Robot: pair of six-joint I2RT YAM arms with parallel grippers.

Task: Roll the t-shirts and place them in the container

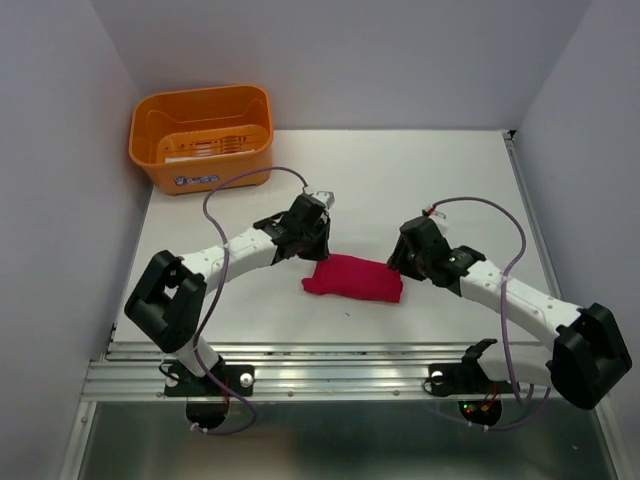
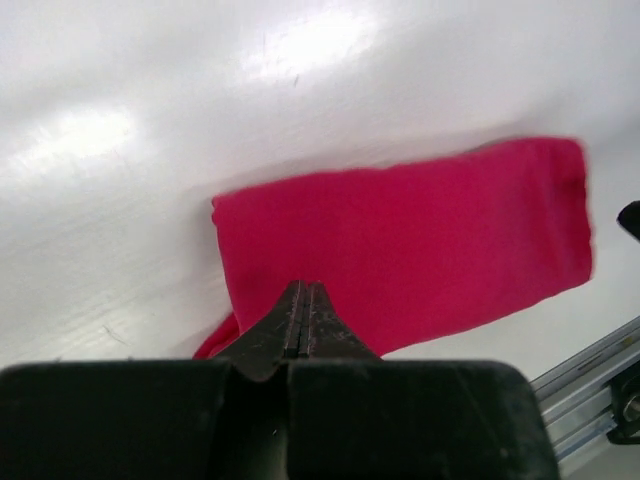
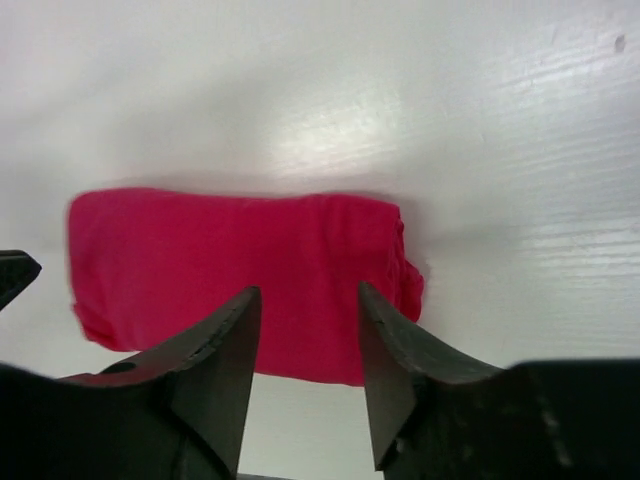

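Observation:
A folded red t-shirt [image 1: 355, 277] lies as a compact oblong bundle near the front middle of the white table. In the left wrist view its loose corner sticks out at the lower left of the cloth [image 2: 400, 240]. My left gripper is shut over the shirt's left end, and nothing shows between its fingertips. At the right end, my right gripper holds its fingers [image 3: 236, 340] apart, with red cloth visible below and between them. Whether either gripper touches the cloth is hard to tell.
An orange basket [image 1: 200, 125] stands at the back left corner. Behind the shirt and towards the back right, the white table [image 1: 400, 180] is bare. A metal rail [image 1: 340, 365] runs along the front edge.

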